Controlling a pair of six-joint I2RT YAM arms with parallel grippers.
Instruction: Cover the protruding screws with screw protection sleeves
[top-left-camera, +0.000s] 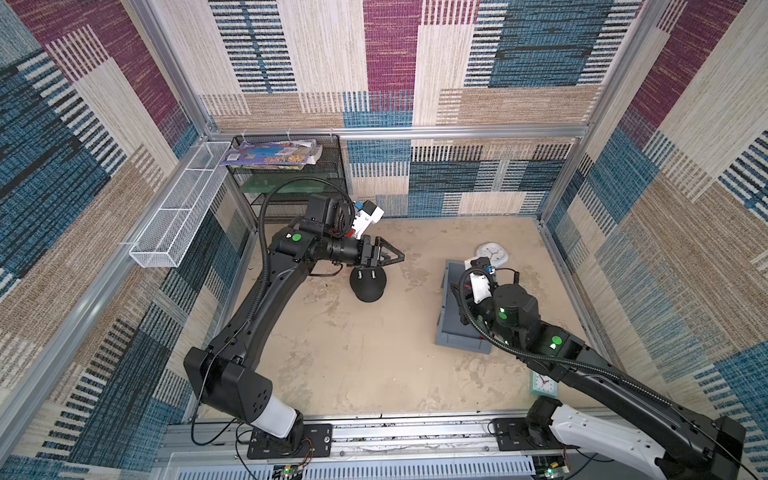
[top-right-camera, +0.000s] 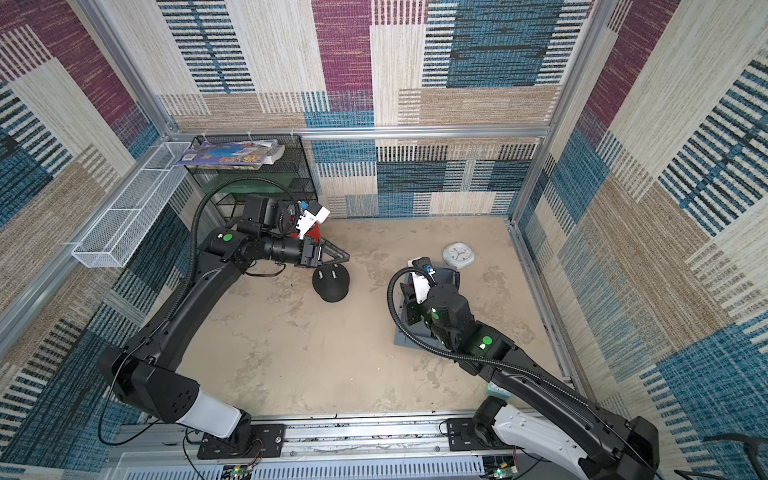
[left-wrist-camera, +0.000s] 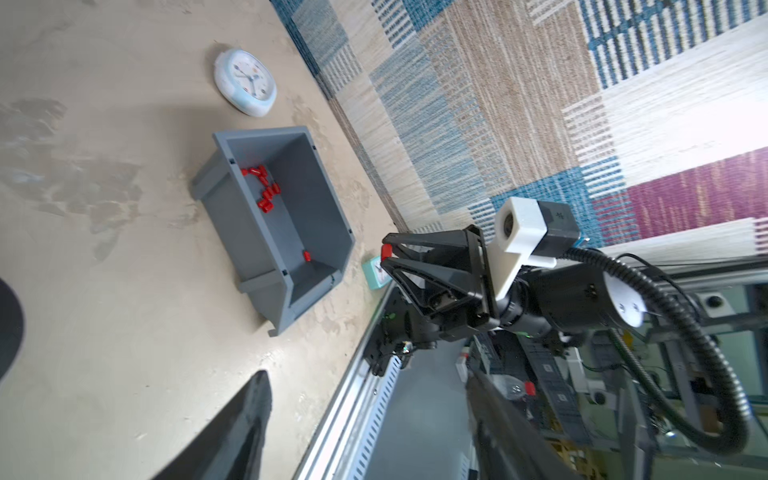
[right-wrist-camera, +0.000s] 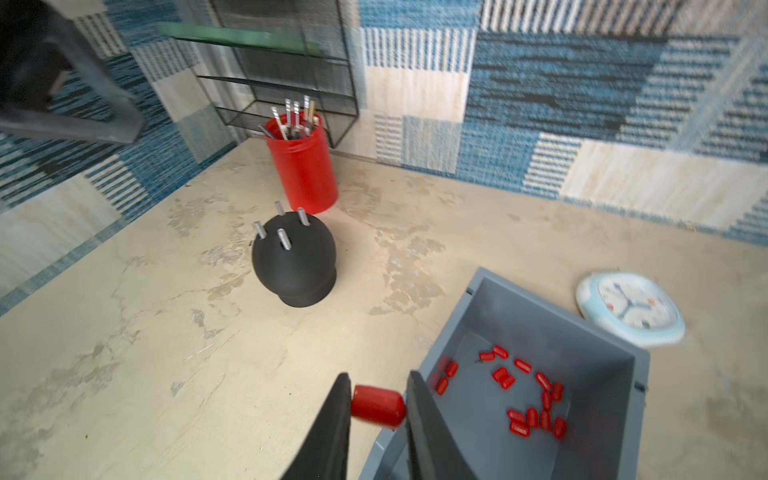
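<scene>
The round black body (right-wrist-camera: 294, 260) stands on the table, its several silver screws (right-wrist-camera: 284, 238) sticking up bare in the right wrist view. Between the fingertips of my right gripper is a red sleeve (right-wrist-camera: 378, 405), held above the grey bin's near edge. The left wrist view also catches that sleeve (left-wrist-camera: 386, 252) at the tips of the right fingers. My left gripper (top-left-camera: 393, 253) hovers just beyond the black body; its fingers (left-wrist-camera: 240, 424) are part open with nothing between them. More red sleeves (right-wrist-camera: 545, 419) lie loose on the floor of the grey bin (right-wrist-camera: 552, 308).
A red cup of pens (right-wrist-camera: 308, 172) stands behind the black body, near the wire shelf (top-left-camera: 276, 188). One clock (top-left-camera: 492, 254) sits beyond the bin, and a green clock (top-left-camera: 544, 382) is near the front. Bare table lies between body and bin.
</scene>
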